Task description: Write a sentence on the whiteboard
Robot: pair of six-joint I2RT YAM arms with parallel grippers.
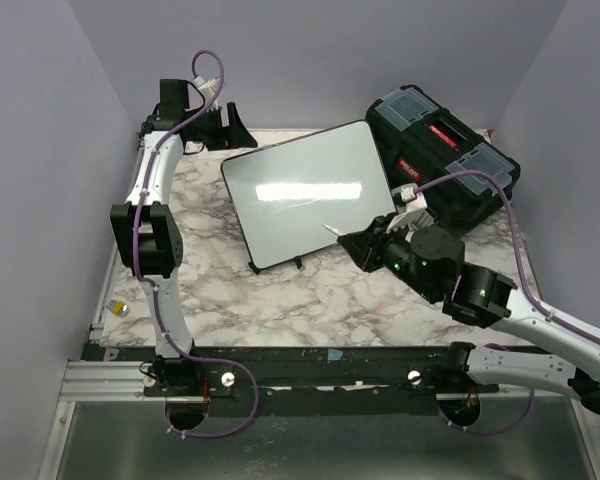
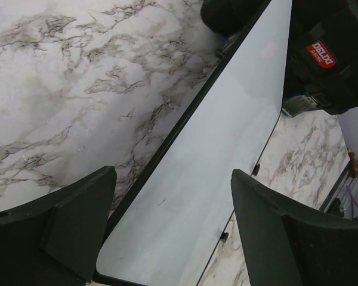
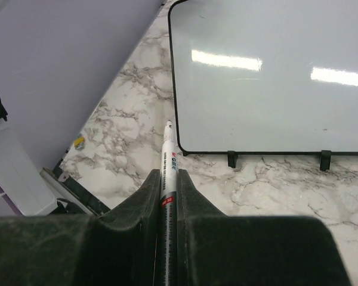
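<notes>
The whiteboard [image 1: 300,215] stands at an angle on small black feet in the middle back, blank apart from glare and faint specks. My left gripper [image 1: 235,125] hangs at its top-left corner, open, with the board's edge seen beyond the fingers in the left wrist view. My right gripper [image 1: 355,243] is shut on a white marker [image 3: 169,167], which points toward the board's lower-left part; in the top view the tip is over the board's lower area, and whether it touches cannot be told.
A black toolbox [image 1: 440,160] sits behind the board at the right. A small yellow object [image 1: 118,307] lies at the left edge of the marble table [image 1: 270,315], whose front part is clear. Grey walls enclose the sides and back.
</notes>
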